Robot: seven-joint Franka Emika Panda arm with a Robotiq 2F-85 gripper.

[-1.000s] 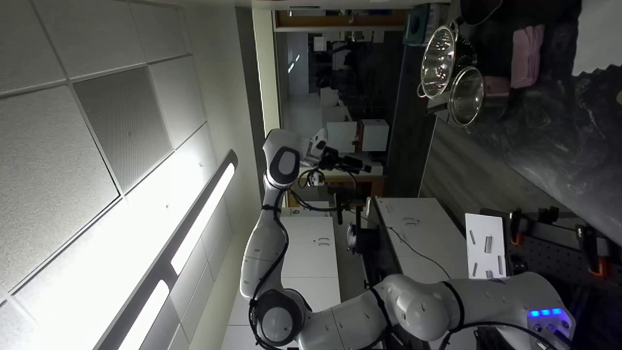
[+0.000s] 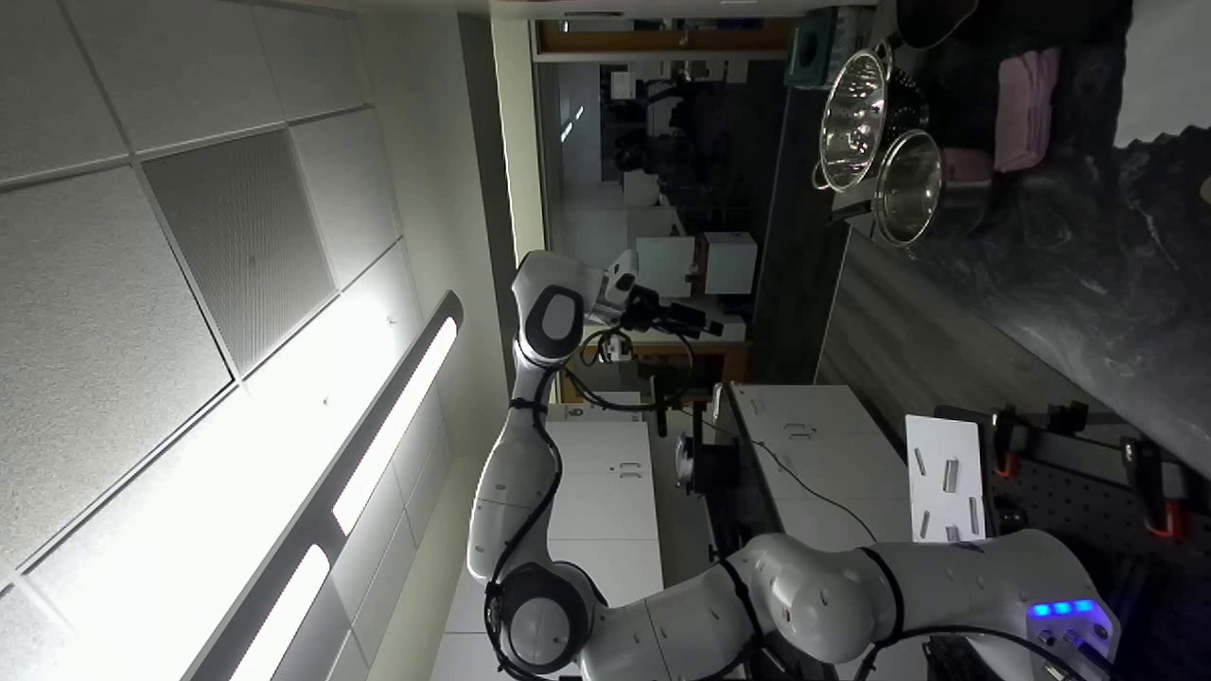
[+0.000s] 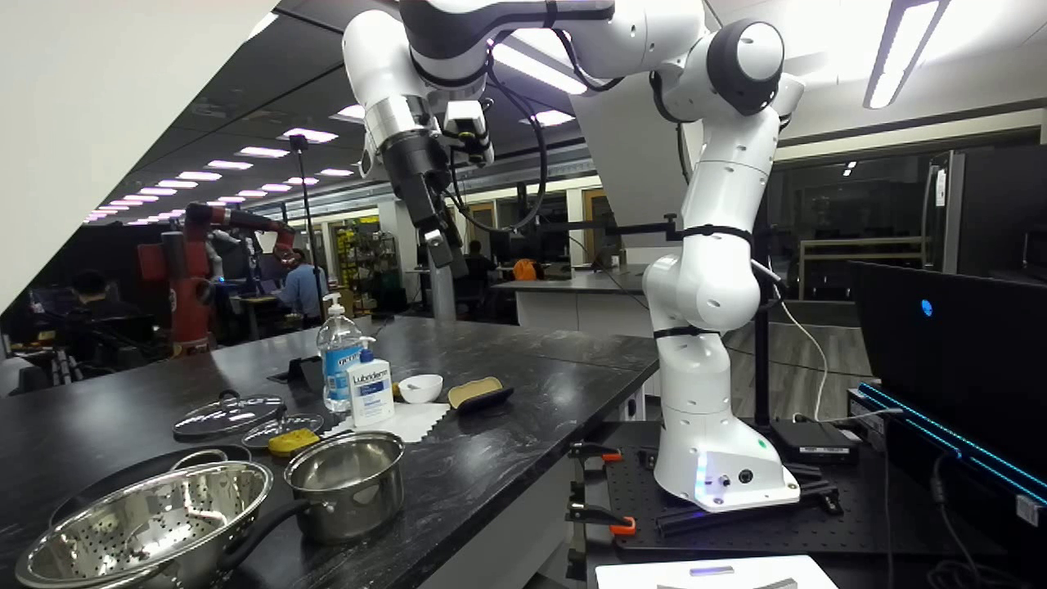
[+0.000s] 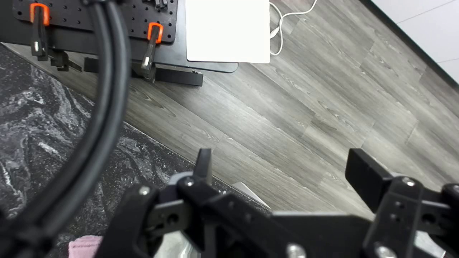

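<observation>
My gripper stands open high above the floor beside the dark counter, and only floor shows between its fingers. In exterior view 2 the gripper (image 3: 443, 245) hangs in the air, well clear of the counter (image 3: 550, 393). A steel pot (image 3: 345, 486) and a steel colander (image 3: 147, 525) sit at the counter's near end. Farther back are a pump bottle of clear liquid (image 3: 339, 358), a white lotion bottle (image 3: 370, 393), a white bowl (image 3: 421, 388) and a yellow sponge (image 3: 294, 442). At the wrist view's bottom edge, objects are partly hidden behind the gripper.
A white board (image 2: 944, 454) with several small metal pieces lies near my arm's base. Orange-tipped clamps (image 4: 155, 32) line the base table's edge. Glass lids (image 3: 227, 414) and a tan-topped block (image 3: 478, 394) rest on the counter. A black cable bundle (image 4: 112, 94) crosses the wrist view.
</observation>
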